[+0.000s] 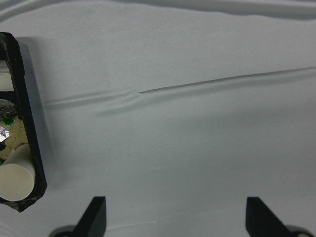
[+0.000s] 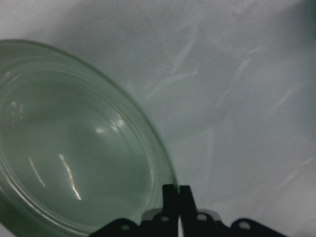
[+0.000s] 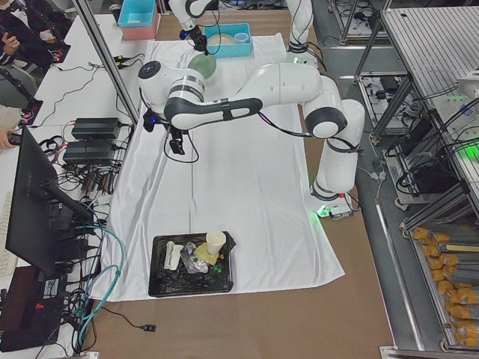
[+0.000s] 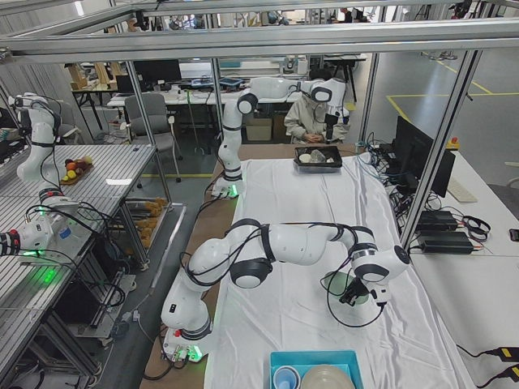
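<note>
A green glassy bowl (image 2: 74, 128) is held up above the white cloth (image 3: 232, 187) by my right gripper. My right gripper is shut on the bowl's rim. It also shows over the bowl in the camera right view (image 4: 353, 295). My left gripper is open and empty, raised above the cloth beside the black tray (image 3: 161, 265), which holds a white cup (image 3: 215, 241), crumpled foil and other scraps.
A blue bin (image 4: 312, 359) with a cup and a round dish stands beyond the bowl. The middle of the cloth is clear. A monitor and cables line one side of the table.
</note>
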